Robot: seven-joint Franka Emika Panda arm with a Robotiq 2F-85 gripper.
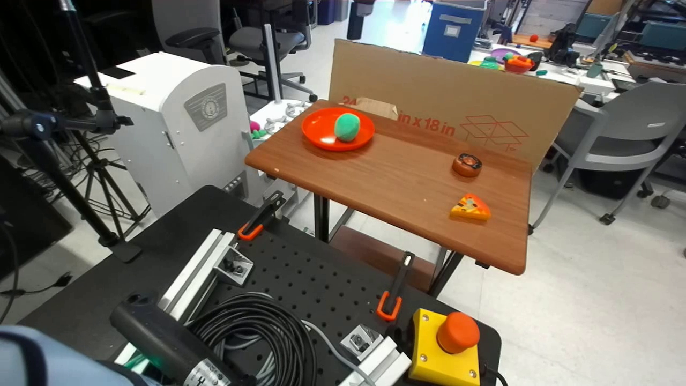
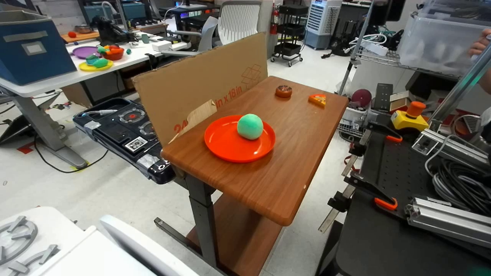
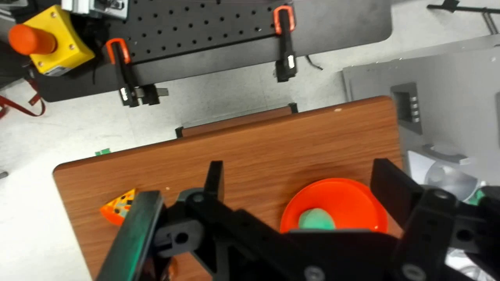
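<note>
Wide apart stand the two fingers of my gripper in the wrist view, with nothing held between them; it is open, high over the table. A green ball (image 2: 250, 126) rests on a red plate (image 2: 221, 143) toward one end of the wooden table (image 2: 294, 156). At the table's other end lie an orange pizza-slice toy (image 1: 471, 208) and a brown round donut-like toy (image 1: 467, 165), apart from each other. In the wrist view the gripper's body covers part of the plate and ball, and nearly all of the brown toy.
A cardboard sheet (image 1: 418, 96) stands upright along the table's far edge. Across a gap, the black bench (image 1: 308, 257) carries clamps, coiled cables (image 1: 257, 328) and a yellow box with an orange button (image 1: 458, 332). The middle of the wooden table is clear.
</note>
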